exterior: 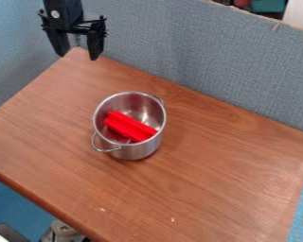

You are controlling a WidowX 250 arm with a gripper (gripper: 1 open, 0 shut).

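A steel pot (148, 148) with two wire handles stands upright on the wooden table. Inside it lies a long red block (129, 125), slanting from upper left to lower right. My gripper (73, 48) hangs high at the upper left, behind and left of the pot and well apart from it, its dark fingers spread open with nothing between them.
Grey padded walls (211, 63) border the table's back and left. The table (230, 180) is bare to the right of the pot and in front of it. A blue strip (301, 213) lies at the right edge.
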